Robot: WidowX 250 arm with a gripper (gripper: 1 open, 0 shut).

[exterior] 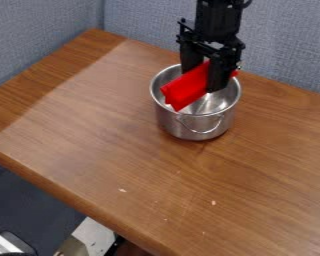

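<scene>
A steel pot (198, 123) stands on the wooden table (109, 170) toward the back, right of centre. A red object (184, 89) lies tilted across the pot's opening, its lower left end near the rim. My black gripper (208, 61) reaches down from the top over the pot, at the red object's upper part. Its fingertips are partly hidden, so I cannot tell whether it is shut on it.
Grey padded walls stand behind the table and at the left. The table is clear left of the pot and in front of it. A dark floor with some white items shows at the lower left.
</scene>
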